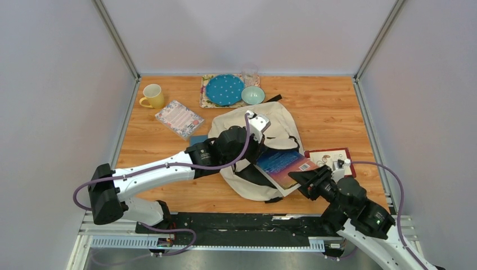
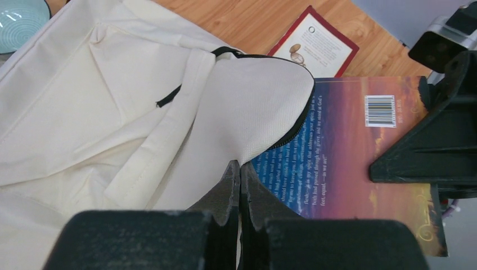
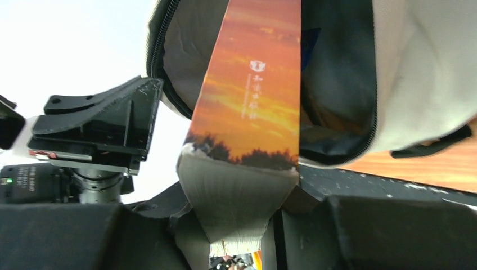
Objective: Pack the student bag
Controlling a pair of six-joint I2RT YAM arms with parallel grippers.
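The cream bag (image 1: pixel 287 121) lies on the table, its dark-lined mouth spread. My left gripper is shut on the edge of the bag's opening flap (image 2: pixel 253 101), lifting it. A blue-to-orange book (image 1: pixel 284 169) is in my right gripper, which is shut on one end. In the right wrist view the book's orange spine (image 3: pixel 253 84) points into the opening, between the zipped edges. Its far end is under the flap in the left wrist view and cannot be seen there. A red-bordered book (image 1: pixel 332 156) lies right of the bag, partly behind the right gripper.
A yellow mug (image 1: pixel 152 96) and a floral notebook (image 1: pixel 179 119) sit at the back left. Behind the bag are a blue dotted plate (image 1: pixel 224 90), a green bowl (image 1: pixel 253 95) and a glass (image 1: pixel 250 73). The right rear table is bare.
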